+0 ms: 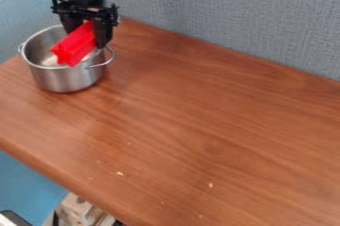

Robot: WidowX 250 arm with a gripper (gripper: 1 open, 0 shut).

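A steel pot with side handles stands at the back left of the wooden table. A red block is tilted inside its opening, upper end toward my black gripper. The gripper is over the pot, around the block's upper part; whether its fingers close on the block is hard to tell.
The wooden table is clear to the right and front. A grey padded wall runs along the back, and a blue surface lies beyond the table's left edge.
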